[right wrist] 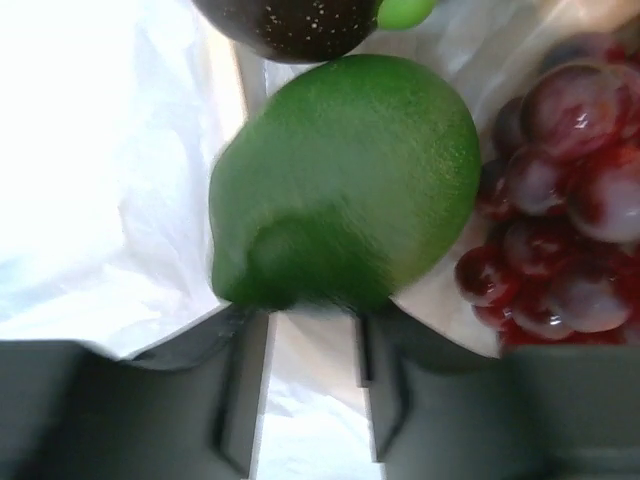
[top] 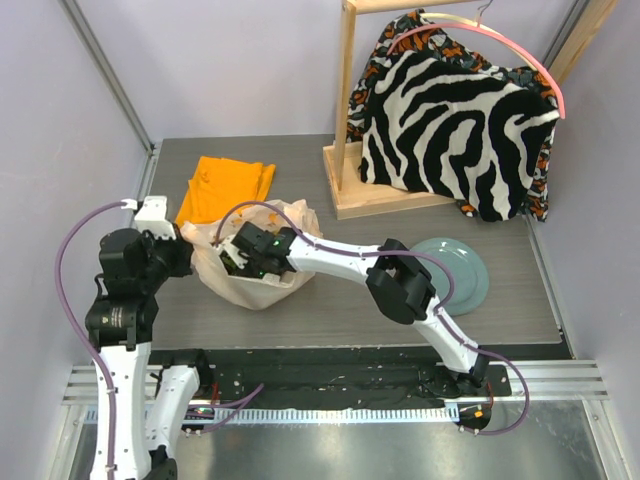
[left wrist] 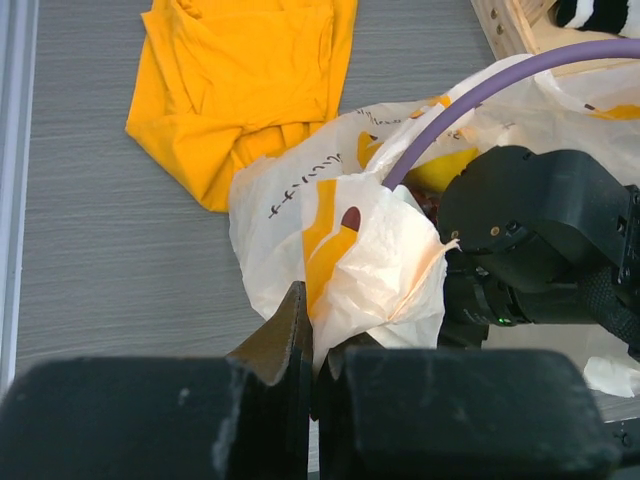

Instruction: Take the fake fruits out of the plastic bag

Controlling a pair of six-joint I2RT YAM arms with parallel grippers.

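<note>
The pale plastic bag (top: 248,290) lies on the table with its mouth spread. Its left edge is pinched in my left gripper, which is shut on the thin plastic. Deep in the bag, my right gripper has its fingers apart at the lower end of a green mango-like fruit (right wrist: 345,170). The fingertips are at the fruit; a firm hold does not show. Around it lie a dark fruit (right wrist: 300,25) and red grapes (right wrist: 575,200). A yellow fruit (left wrist: 442,170) shows under the bag's rim in the left wrist view.
An orange cloth (top: 225,190) lies behind the bag. At the right is an empty teal plate (top: 468,275), partly under my right arm. A wooden stand (top: 385,200) with a zebra-pattern cloth (top: 455,135) occupies the back right.
</note>
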